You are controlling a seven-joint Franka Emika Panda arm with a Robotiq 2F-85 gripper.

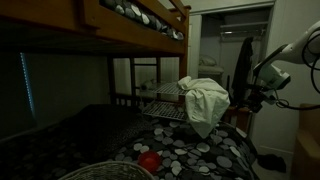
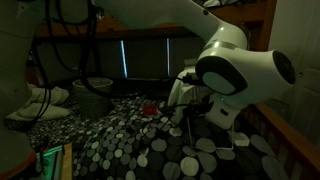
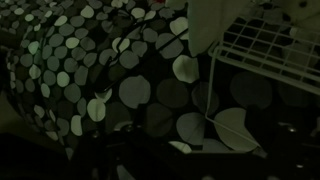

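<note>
A white cloth drapes over the front of a white two-tier wire rack standing on the dotted bedspread. My gripper is to the right of the rack, apart from the cloth. In the wrist view, the dark fingers of the gripper show at the lower edge, spread wide, with only bedspread and a thin rack wire in view between them. The rack's wire shelf and the cloth's edge appear at the upper right. Dim light hides the finger detail.
A red round object lies on the bed near a woven basket. The bunk's wooden frame overhangs the left side. Dark bedspread lies open in front of the rack.
</note>
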